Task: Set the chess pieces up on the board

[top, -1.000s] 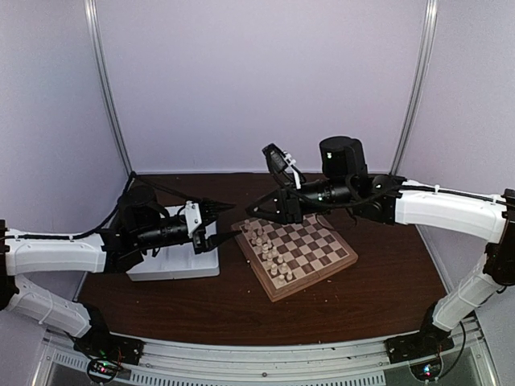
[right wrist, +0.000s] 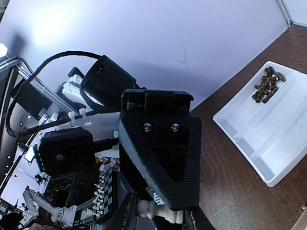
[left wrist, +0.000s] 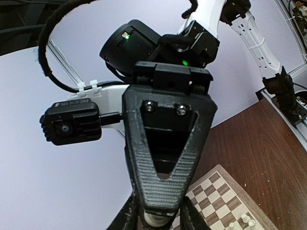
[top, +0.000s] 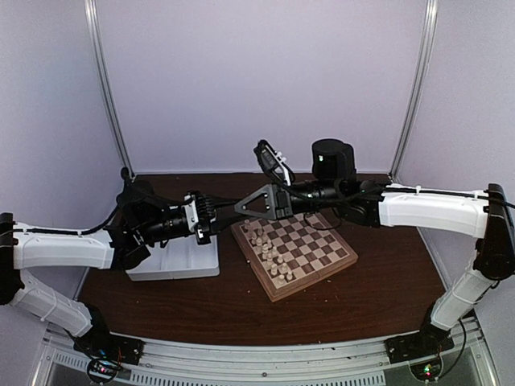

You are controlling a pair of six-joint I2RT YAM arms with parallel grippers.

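My two grippers meet in mid-air above the table in the top view, left gripper [top: 233,211] pointing right, right gripper [top: 249,206] pointing left. A pale chess piece sits in the right gripper's fingers, with the left gripper's tip around it; in the left wrist view it shows at [left wrist: 156,219] between the fingertips. The left gripper looks part open; whether it grips the piece is unclear. The chessboard [top: 314,256] lies below, with several white pieces [top: 281,269] along its left side.
A white tray [top: 173,265] stands left of the board, partly under the left arm; in the right wrist view dark pieces [right wrist: 266,86] lie in one compartment. Bare wood surrounds the board at front and right. Pale walls enclose the back and sides.
The two grippers have come together: the right has moved left and turned, the left has moved slightly right, its fingers now overlapping the right gripper's tip.
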